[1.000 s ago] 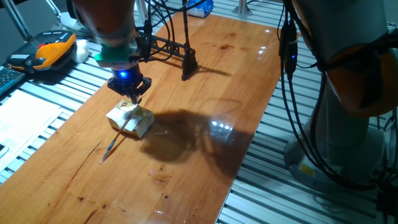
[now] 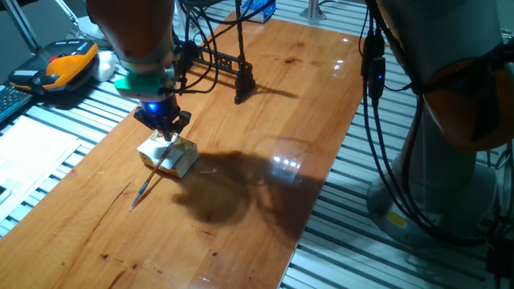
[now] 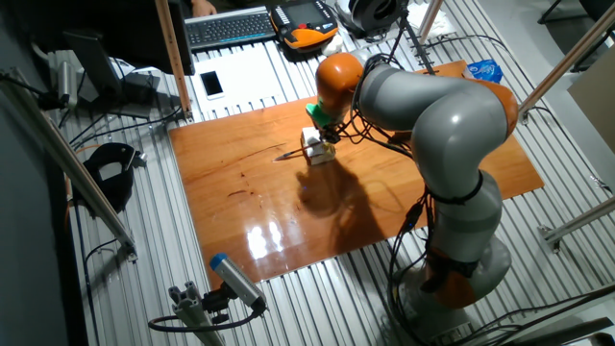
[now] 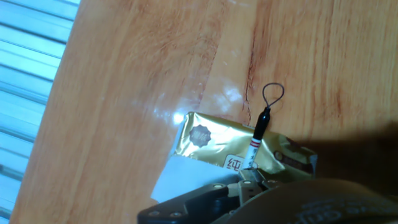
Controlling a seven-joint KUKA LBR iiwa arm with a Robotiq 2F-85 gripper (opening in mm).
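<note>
A slim brush (image 2: 149, 183) leans across a small gold-and-white box (image 2: 168, 156), its pointed end down on the wooden table. In the wrist view, the brush's black end (image 4: 262, 124) with a thin cord loop lies over the gold side of the box (image 4: 214, 138). My gripper points down at the box, its fingertips close together at the white part of the handle. Whether they grip the handle cannot be made out. The rest of the brush is hidden beneath the gripper. From the other side, the brush (image 3: 289, 155) shows beside the box (image 3: 313, 144).
A black stand (image 2: 242, 80) is on the table behind the gripper, with cables hanging close to the arm. An orange-and-black device (image 2: 58, 67) and white paper (image 2: 36, 152) lie off the table's left side. The table's (image 2: 193, 249) near part is clear.
My gripper has moved slightly left and a little closer to the box in the exterior view. The box and the brush's lower end look unmoved.
</note>
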